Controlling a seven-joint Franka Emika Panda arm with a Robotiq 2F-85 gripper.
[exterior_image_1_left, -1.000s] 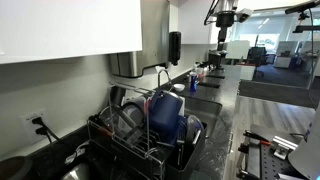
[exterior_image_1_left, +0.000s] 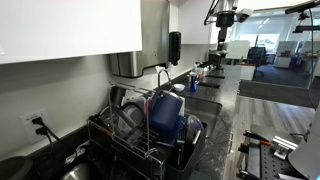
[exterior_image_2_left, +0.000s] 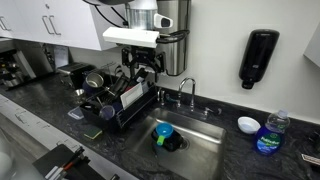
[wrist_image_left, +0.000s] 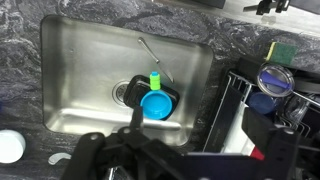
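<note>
My gripper (exterior_image_2_left: 141, 72) is high above the counter, pointing down, close to the dish rack and sink. Its fingers stand wide apart in the wrist view, with nothing between them. Below it is a steel sink (wrist_image_left: 85, 60) holding a blue bowl or cup (wrist_image_left: 156, 104), a green-capped item (wrist_image_left: 155, 80) and a thin utensil (wrist_image_left: 155, 56). In exterior view 2 the blue cup (exterior_image_2_left: 164, 130) sits beside dark items in the basin. The dish rack (exterior_image_2_left: 122, 116) stands left of the sink, filled with dishes.
A faucet (exterior_image_2_left: 192, 92) rises behind the sink. Right of the basin are a white bowl (exterior_image_2_left: 248, 125) and a blue soap bottle (exterior_image_2_left: 270, 134). Upper cabinets (exterior_image_2_left: 80, 22) hang behind the arm at left. Dark counter (exterior_image_2_left: 215, 170) lies bare in front of the sink.
</note>
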